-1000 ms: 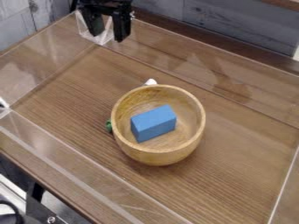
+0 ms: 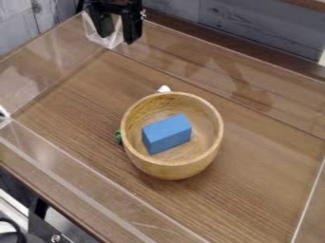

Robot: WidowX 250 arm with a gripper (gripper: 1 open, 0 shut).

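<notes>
My black gripper (image 2: 114, 28) is at the top left, over the back of the wooden surface beside a clear plastic patch; whether it is open or shut is hard to tell. A round tan bowl (image 2: 202, 156) sits front of centre with a blue block (image 2: 166, 134) inside it.
A small white object (image 2: 164, 89) lies behind the bowl, and a small green item (image 2: 118, 138) peeks out at its left side. The wooden surface (image 2: 254, 85) is clear to the right and at the left middle. Cables hang beyond the left edge at bottom left.
My gripper has shifted very slightly at the top of the view. The bowl and block are unchanged.
</notes>
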